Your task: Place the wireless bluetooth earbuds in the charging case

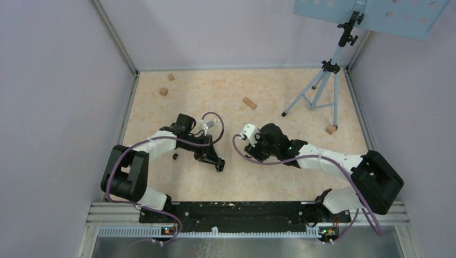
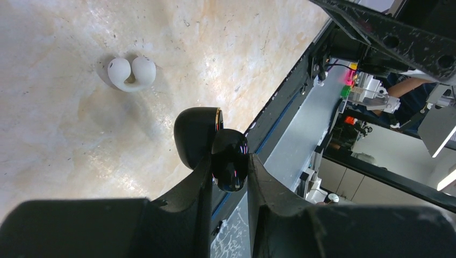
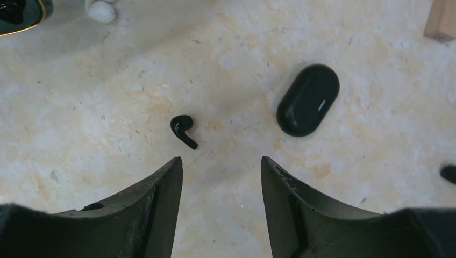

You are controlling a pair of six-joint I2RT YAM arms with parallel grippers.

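In the left wrist view, my left gripper is shut on the black charging case (image 2: 194,134), whose two rounded halves stand apart with a gold line along one edge. The case's inside is hidden from this side. A black earbud with a short stem (image 3: 183,129) lies on the table in the right wrist view, ahead of the left finger. My right gripper is open above the table, its fingers well apart with nothing between them. The top view shows the case (image 1: 220,165) left of the right gripper.
A black oval object (image 3: 309,100) lies beyond the right finger, and another small dark item (image 3: 449,173) sits at that view's right edge. A white two-lobed piece (image 2: 132,75) rests near the case. Wooden blocks (image 1: 249,102) and a tripod (image 1: 329,80) stand farther back.
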